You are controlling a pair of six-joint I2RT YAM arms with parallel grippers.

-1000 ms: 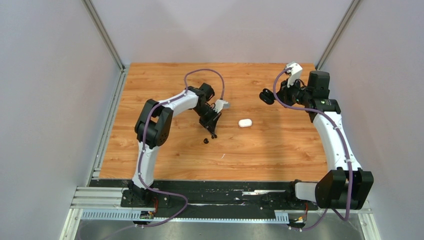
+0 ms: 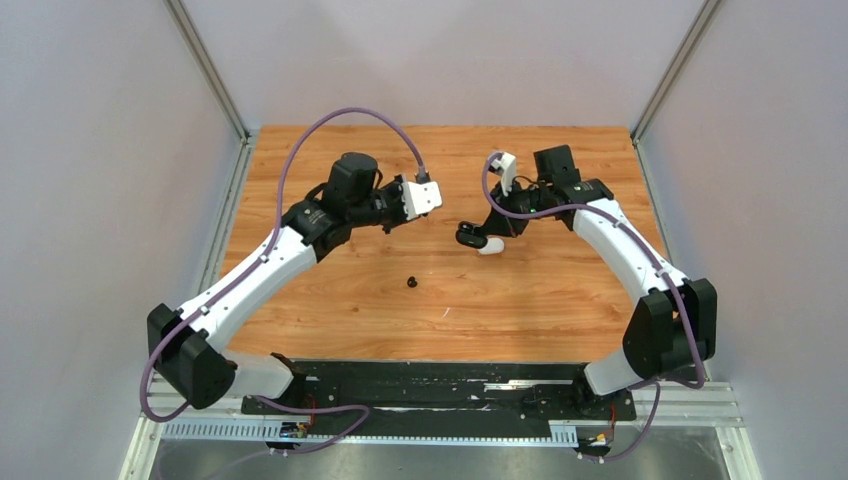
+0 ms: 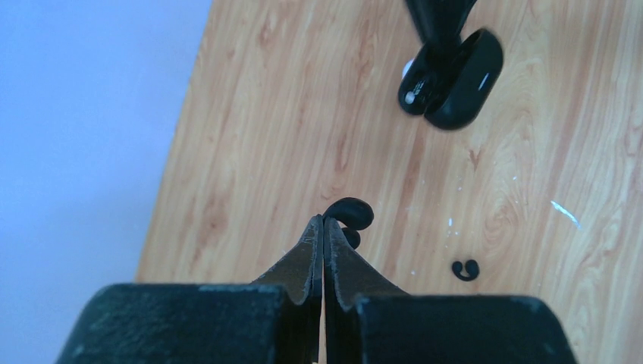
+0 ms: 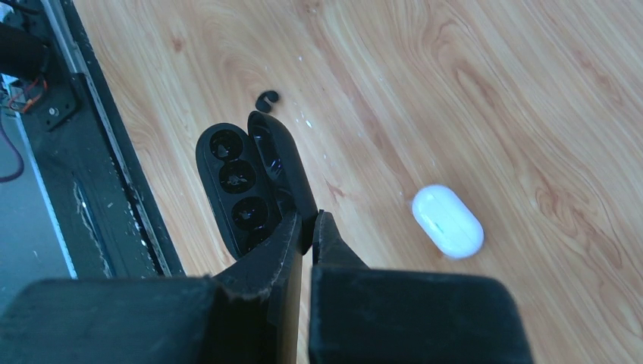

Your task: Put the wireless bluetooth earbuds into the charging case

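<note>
My left gripper is shut with a black earbud (image 3: 349, 212) at its fingertips, raised over the table. My right gripper is shut on the open black charging case (image 4: 235, 178), whose dark wells face up in the right wrist view. In the top view the case is right of my left gripper and lower in the image. A second small black earbud (image 2: 411, 282) lies on the wood below and between the arms, also visible in the left wrist view.
A white oval case (image 4: 447, 221) lies on the table beside the held black case. The wooden table (image 2: 320, 310) is otherwise mostly clear, with walls at the sides and back and a dark rail (image 2: 450, 375) along the front edge.
My left gripper has risen from the table with an earbud. My right gripper has moved left and toward the front with the black case, nearer my left gripper.
</note>
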